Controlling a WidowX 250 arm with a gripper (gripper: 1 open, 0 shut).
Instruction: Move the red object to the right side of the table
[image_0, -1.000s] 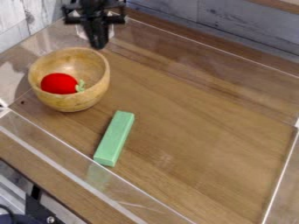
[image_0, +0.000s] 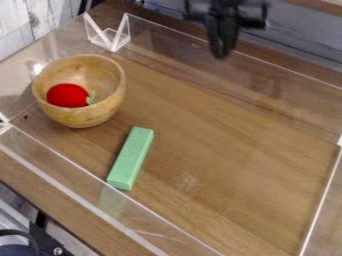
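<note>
The red object (image_0: 67, 95), round with a small green bit at its edge, lies inside a wooden bowl (image_0: 107, 82) on the left side of the table. At the top of the view, right of centre, my gripper (image_0: 225, 42) shows as a dark, blurred shape over the far edge, well away from the bowl. Its fingers are too blurred to tell how they stand or whether anything is between them.
A green block (image_0: 130, 158) lies on the table in front of the bowl. At the back left stands a small clear plastic corner piece. The middle and right of the wooden table (image_0: 247, 150) are bare.
My gripper has moved from above the back of the bowl to the right along the far edge. The bowl, red object and green block have stayed in place.
</note>
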